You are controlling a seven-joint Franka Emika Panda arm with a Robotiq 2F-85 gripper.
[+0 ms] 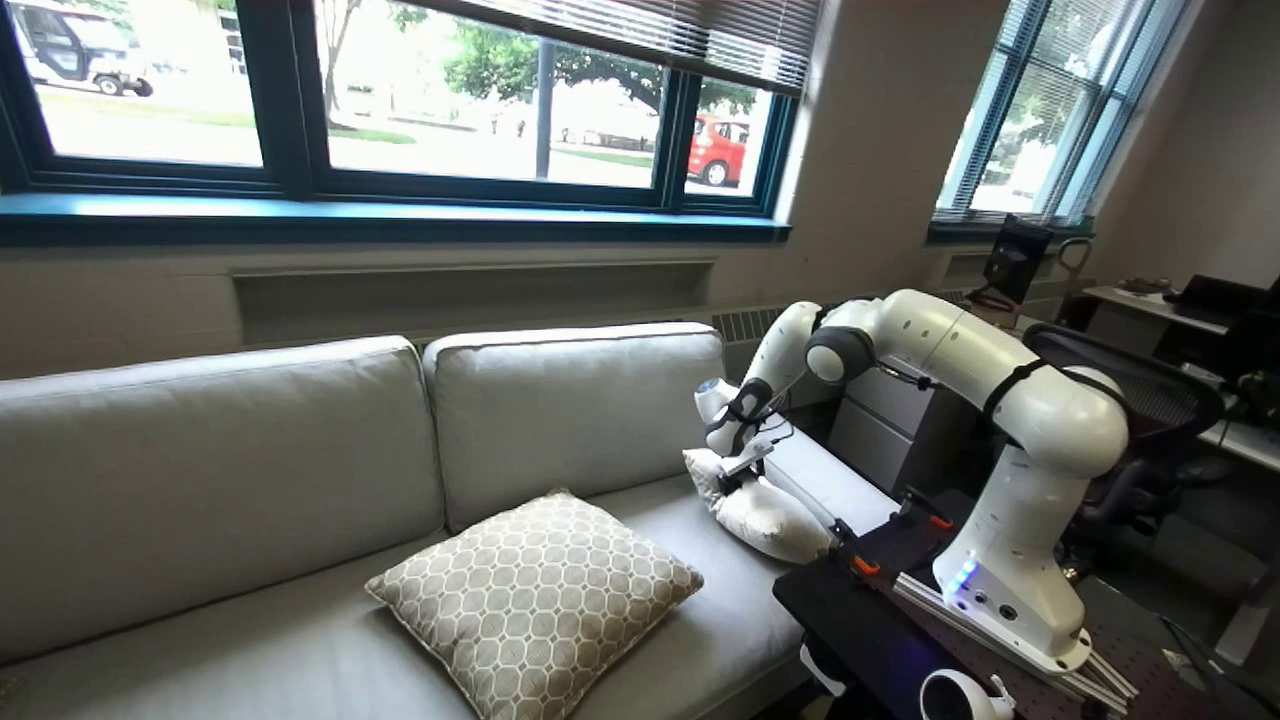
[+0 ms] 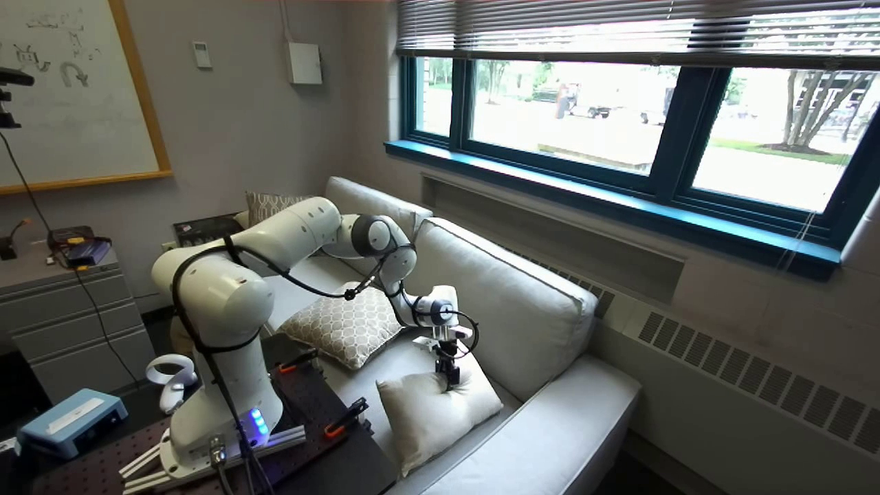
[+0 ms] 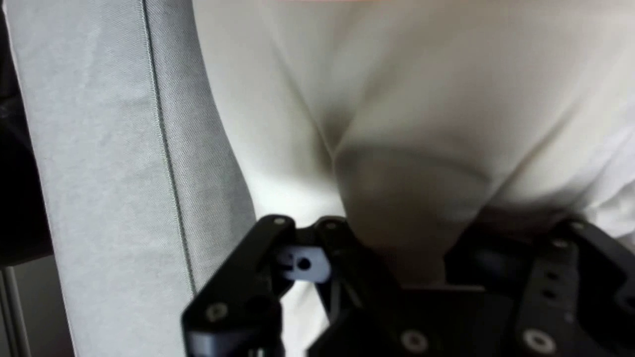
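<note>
A plain cream pillow (image 1: pixel 774 524) rests against the sofa's near armrest, its far end raised and tilted. My gripper (image 1: pixel 734 478) is at that raised end. From the other side, the gripper (image 2: pixel 447 381) points down into the pillow (image 2: pixel 425 416), whose surface dips and creases around it. In the wrist view, cream cloth (image 3: pixel 411 202) is bunched in folds between the black fingers, which are part open and still moving, not yet pinched on it. The fingertips are sunk in the fabric and hidden.
A patterned beige pillow (image 1: pixel 540 600) lies on the seat, left of the cream one. The grey sofa's back cushions (image 1: pixel 576 402) stand behind, and the armrest (image 2: pixel 536 437) is close beside the cream pillow. Clamps (image 2: pixel 346 418) project from the black table's edge.
</note>
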